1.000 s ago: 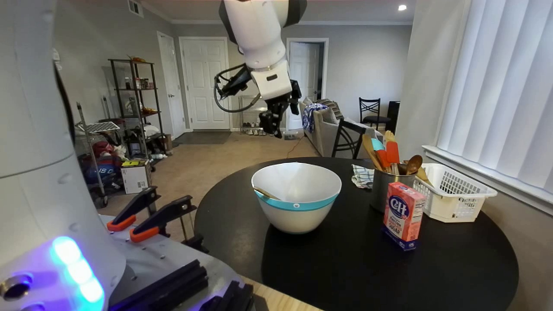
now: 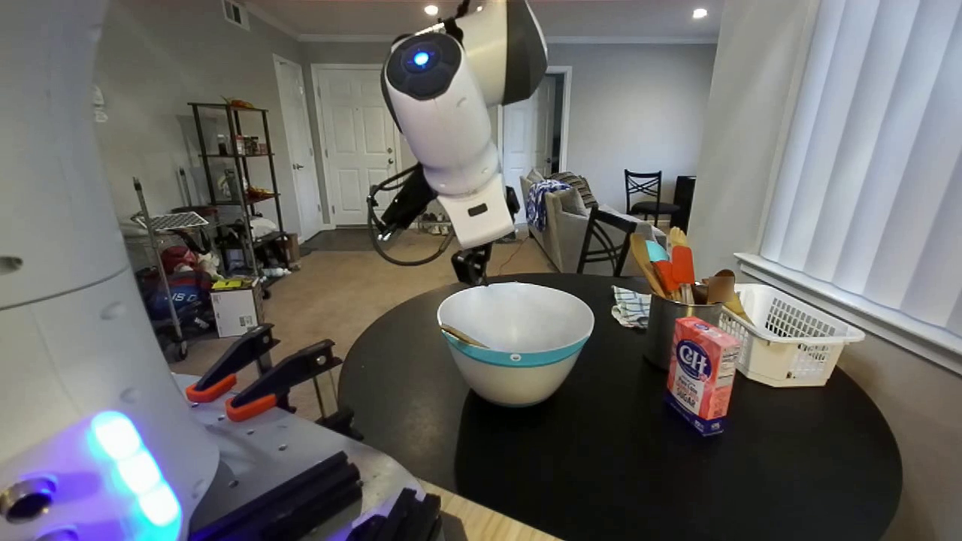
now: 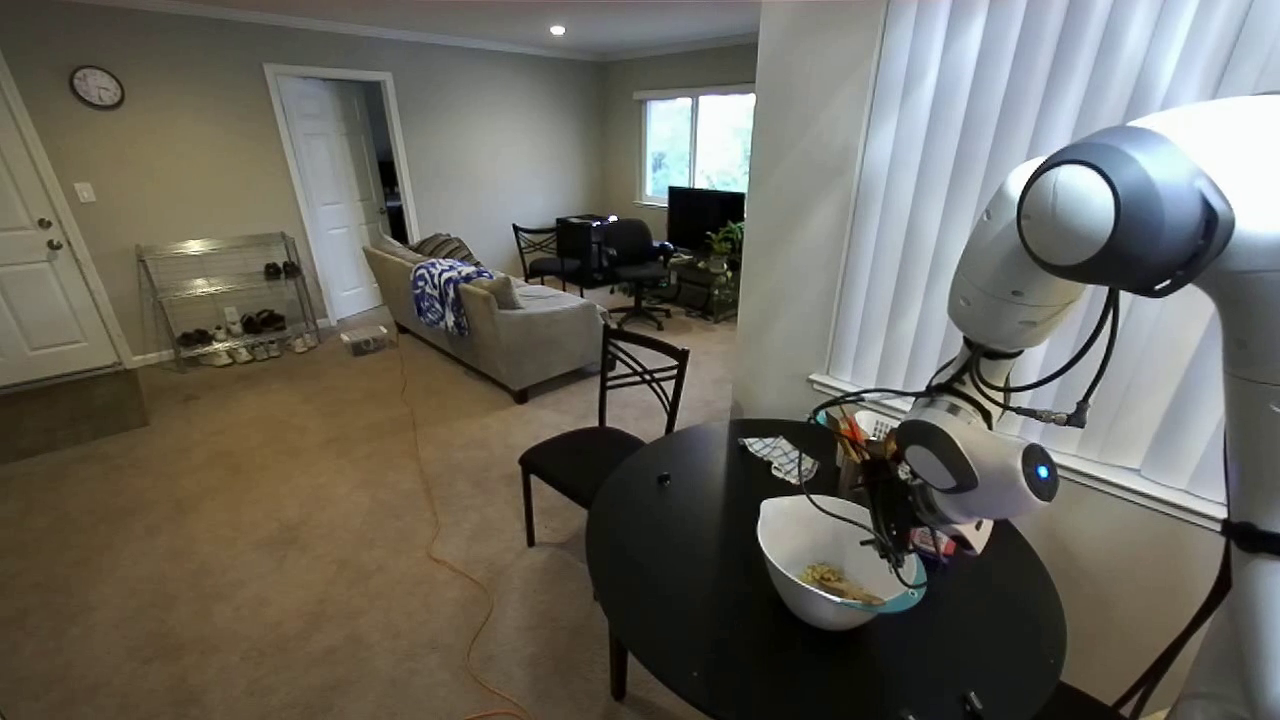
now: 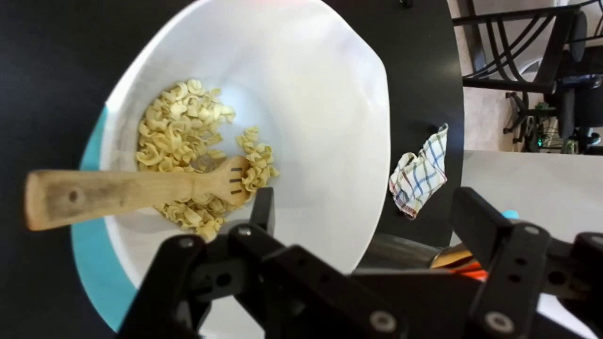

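A white bowl with a teal band (image 2: 515, 359) stands upright on the black table. Curly dry pasta (image 4: 181, 127) covers part of its bottom in the wrist view. On the pasta rests the slotted head of a wooden utensil (image 4: 130, 195), its handle leaning out over the teal side of the rim. My gripper is open, with a wide empty gap between its fingers. One finger (image 4: 263, 210) appears over the bowl's inside and the other beyond its rim. In exterior view 1 the gripper hangs just above the rim; exterior view 2 partly hides it behind cables.
A metal holder full of utensils (image 2: 663, 324), a pink sugar box (image 2: 701, 374) and a white basket (image 2: 786, 338) stand right of the bowl. Behind them lies a checked cloth (image 2: 631, 306). The table's front and left (image 2: 397, 379) are clear.
The arm has come down, bringing my gripper from well above the bowl to near its rim. The bowl, the utensil and the other things on the table have not moved.
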